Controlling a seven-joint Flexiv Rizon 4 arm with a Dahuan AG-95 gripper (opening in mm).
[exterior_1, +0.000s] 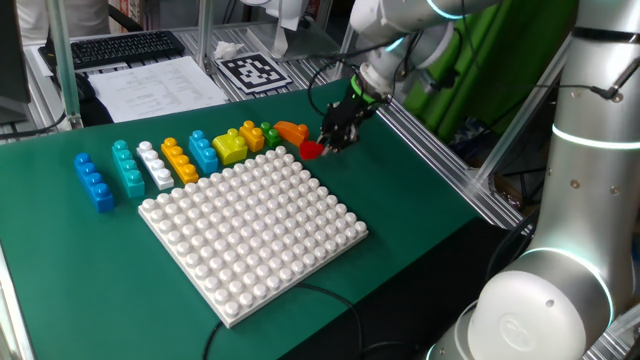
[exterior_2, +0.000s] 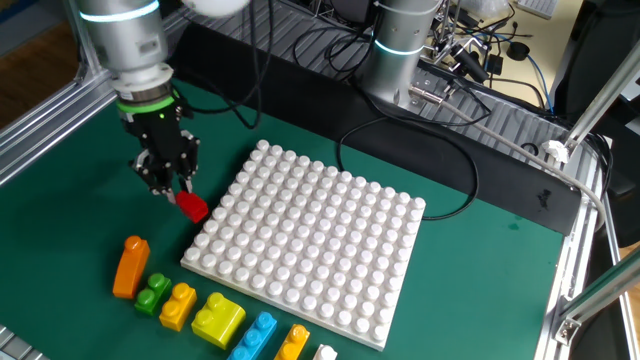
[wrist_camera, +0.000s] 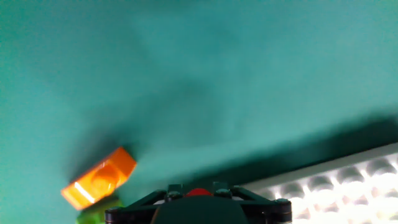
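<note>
A red brick (exterior_1: 312, 150) sits at the tip of my gripper (exterior_1: 328, 143), which is shut on it. In the second exterior view the red brick (exterior_2: 192, 207) is right by the left edge of the white studded baseplate (exterior_2: 300, 240); whether they touch is unclear. From the wrist, only a sliver of the red brick (wrist_camera: 199, 192) shows between the dark fingers, and the baseplate (wrist_camera: 323, 193) lies at lower right. An orange curved brick (exterior_2: 131, 267) lies nearby on the green table, apart from the gripper.
A row of bricks runs along the baseplate's far side: green (exterior_1: 270, 135), small orange-yellow (exterior_1: 251, 135), lime (exterior_1: 230, 148), light blue (exterior_1: 203, 152), long yellow (exterior_1: 179, 160), white (exterior_1: 154, 165), teal (exterior_1: 128, 168) and blue (exterior_1: 94, 183). A black cable (exterior_2: 475, 180) loops beside the plate. Green table (exterior_1: 400, 190) is clear at right.
</note>
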